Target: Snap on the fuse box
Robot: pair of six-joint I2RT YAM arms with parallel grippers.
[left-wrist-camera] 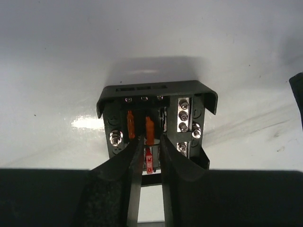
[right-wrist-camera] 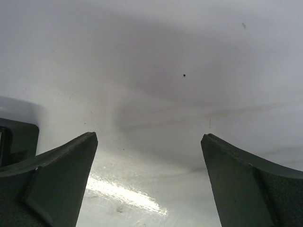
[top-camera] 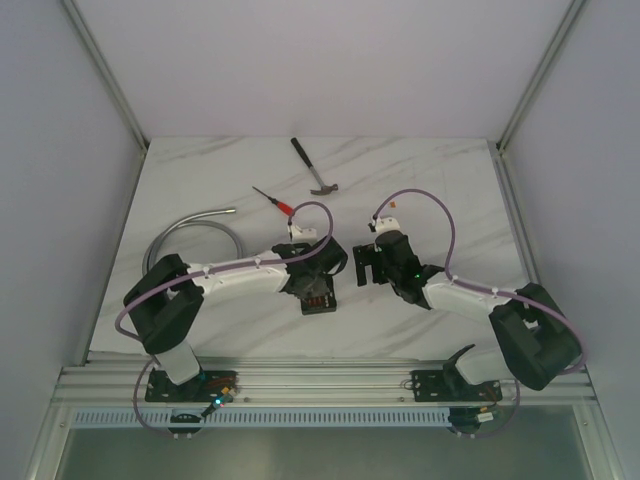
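The black fuse box (top-camera: pixel 318 303) (left-wrist-camera: pixel 204 101) lies on the table beneath my left gripper. In the left wrist view it holds two orange fuses (left-wrist-camera: pixel 149 130), a red fuse (left-wrist-camera: pixel 149 163) and screw terminals. The left gripper's narrow fingers are close together over the box's middle, by the red fuse; whether anything is between them is hidden. My right gripper (top-camera: pixel 365 258) stands open to the right of the box, with bare table between its fingers; a dark edge, likely the box, shows at the right wrist view's left.
A hammer (top-camera: pixel 323 188) and a red-handled screwdriver (top-camera: pixel 280 206) lie behind the box. A grey hose (top-camera: pixel 155 247) curls on the left. A small orange piece (top-camera: pixel 392 204) lies behind the right gripper.
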